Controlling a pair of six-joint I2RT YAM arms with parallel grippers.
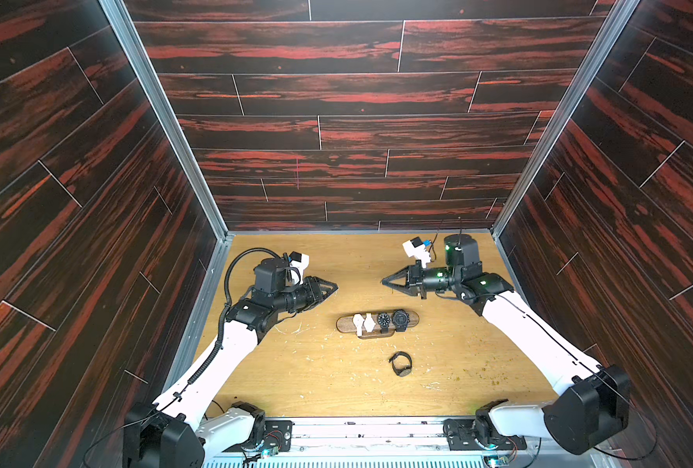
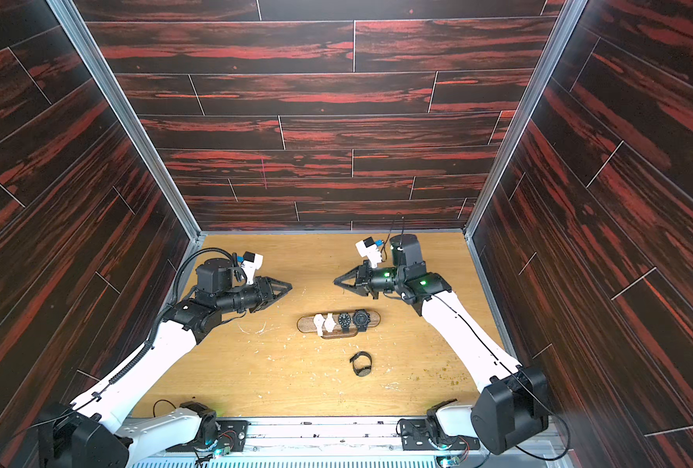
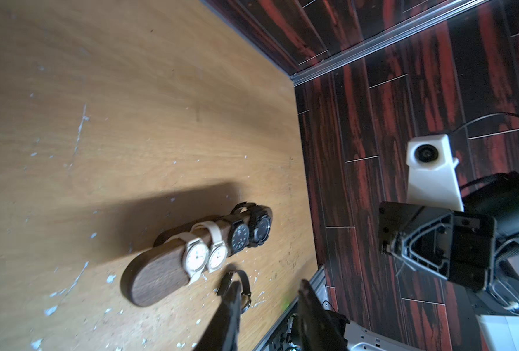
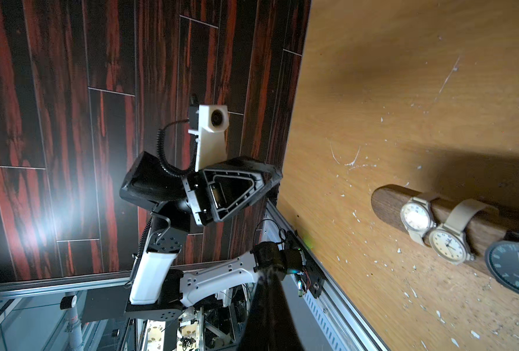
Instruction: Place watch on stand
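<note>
The loose black watch point(image 1: 402, 372) lies on the table in front of the stand, its strap closed into a ring. My right gripper is shut with nothing between its fingers, raised well behind the watch and clear of it. The dark wooden stand point(image 3: 148, 279) carries two pale watches point(image 4: 450, 244) on its left part and two black watches point(image 2: 360, 318) on its right. Left of the stand and behind it, my left gripper hangs open and empty. Past its fingers, the loose watch's strap point(image 3: 246, 282) shows.
Both arms are raised behind the stand, tips facing each other across a gap. Bare table point(image 1: 471, 382) surrounds the loose watch on both sides. Dark panelled walls point(image 1: 346, 132) enclose the back and sides; a metal rail point(image 1: 362, 425) runs along the front.
</note>
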